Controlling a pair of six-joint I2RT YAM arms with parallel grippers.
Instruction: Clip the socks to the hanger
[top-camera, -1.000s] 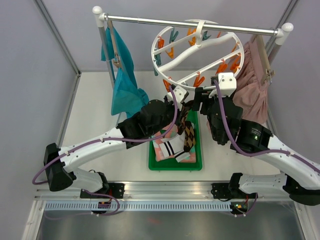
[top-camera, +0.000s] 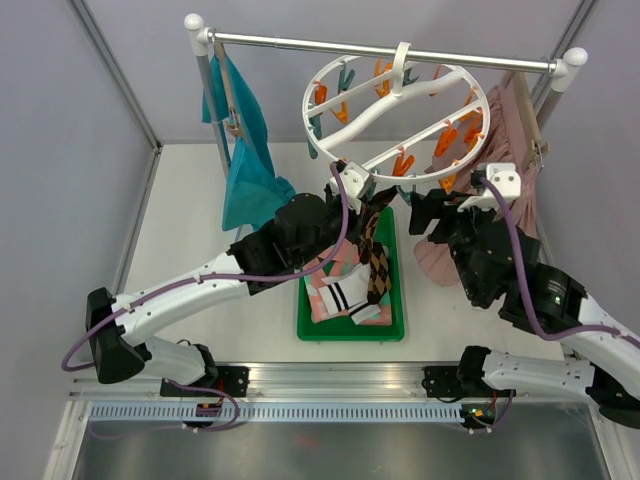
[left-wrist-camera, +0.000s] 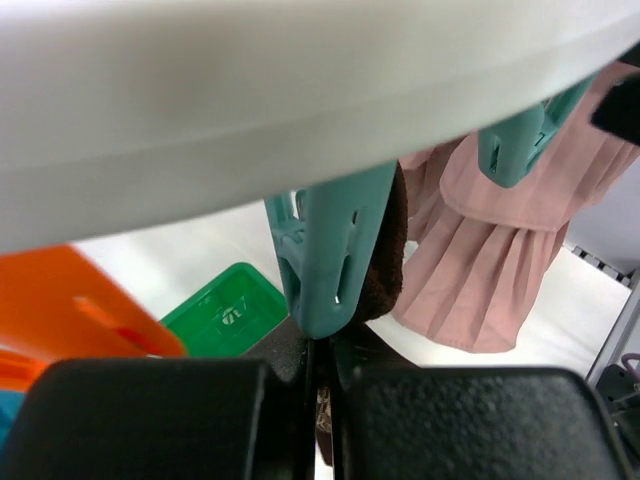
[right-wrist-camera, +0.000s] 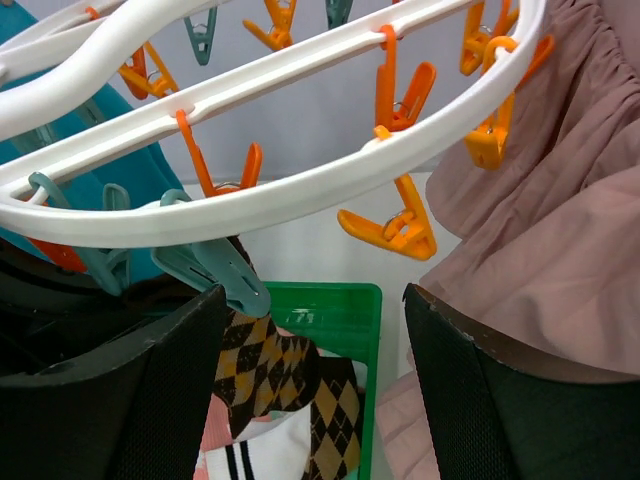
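Note:
A brown checkered sock (top-camera: 375, 222) hangs from my left gripper (top-camera: 366, 192), which is shut on its upper part just under the hanger's front rim. In the left wrist view a teal clip (left-wrist-camera: 335, 245) dangles right above those fingers (left-wrist-camera: 150, 420), the dark sock (left-wrist-camera: 390, 260) close behind it. On the white round hanger (right-wrist-camera: 300, 195), the right wrist view shows a teal clip (right-wrist-camera: 228, 278) directly over the sock (right-wrist-camera: 250, 365); whether it pinches the fabric, I cannot tell. To the right of the sock, my right gripper stands open, empty, below the rim.
Below is a green tray (top-camera: 303, 328) holding more socks, one of them white-striped (top-camera: 345, 292). Several orange clips (right-wrist-camera: 400, 225) hang around the ring. Teal cloth (top-camera: 250, 180) drapes at left, pink cloth (top-camera: 437, 262) at right.
My right gripper has moved right, away from the left gripper and the sock. The left gripper keeps its hold on the sock, nearly still. The hanger's clips have swayed slightly.

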